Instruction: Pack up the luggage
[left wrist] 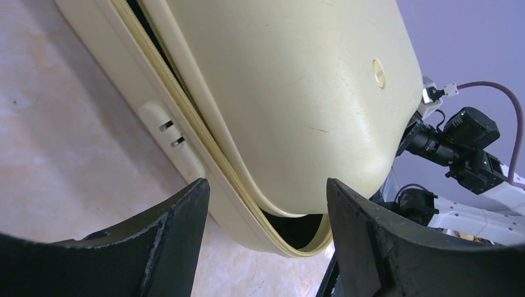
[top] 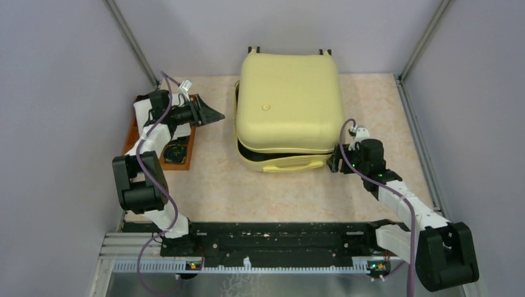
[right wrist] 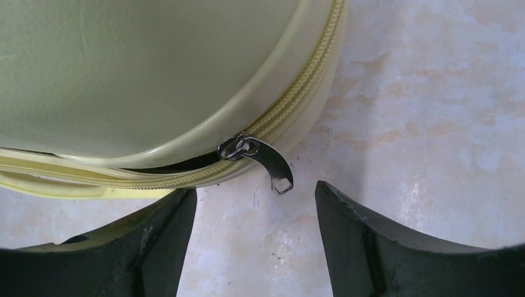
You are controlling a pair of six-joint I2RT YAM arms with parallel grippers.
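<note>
A pale yellow suitcase (top: 291,102) lies on the table with its lid down. Along its front and left sides a dark gap shows between lid and base, so the zipper (left wrist: 186,105) is undone there. At the front right corner the metal zipper pull (right wrist: 271,162) hangs outward. My right gripper is part open at that corner, the pull between and beyond its fingertips, not touching either. To the left of the suitcase, my left gripper is part open and empty, facing the case's left side.
A wooden tray (top: 190,148) with white cloth and dark items stands at the left under my left arm. The table (top: 272,198) is clear in front of the suitcase. Walls close off the back and both sides.
</note>
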